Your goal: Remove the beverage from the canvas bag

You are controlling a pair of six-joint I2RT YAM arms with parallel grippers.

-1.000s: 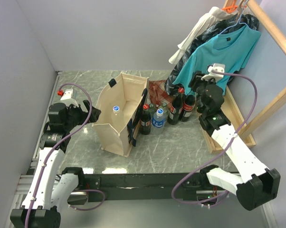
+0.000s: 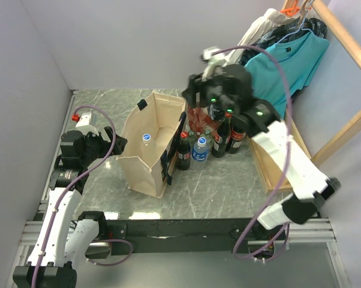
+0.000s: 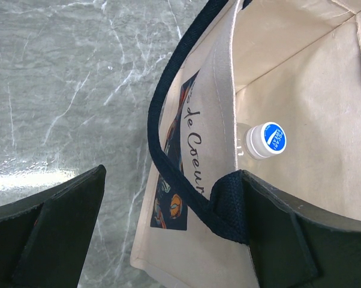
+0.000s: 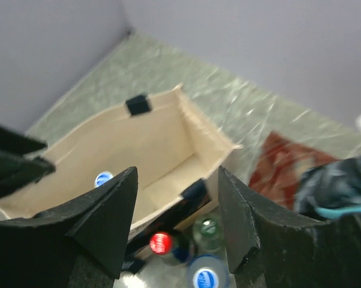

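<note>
The cream canvas bag [image 2: 135, 174] stands open-topped on the marbled table. Inside it is a clear bottle with a white-and-blue cap [image 2: 146, 137]; the bag's left wall partly hides its body in the left wrist view. My left gripper [image 2: 123, 143] is at the bag's left side, open. A dark handle strap [image 3: 168, 165] crosses between its fingers and meets the right one. Blurred in the top view, my right gripper [image 2: 191, 90] is above and beyond the bag's right rim, with its fingers [image 4: 116, 219] apart and nothing between them.
Outside the bag's right side stand several bottles, including a dark red-capped one [image 2: 184, 151], a blue-labelled one [image 2: 199, 150] and a taller dark one [image 2: 221, 139]. A wooden rack with a teal shirt [image 2: 288, 63] is at the back right. Table in front is clear.
My right arm has swung left from the clothes rack toward the bag. The left arm, the bag and the bottles have stayed put.
</note>
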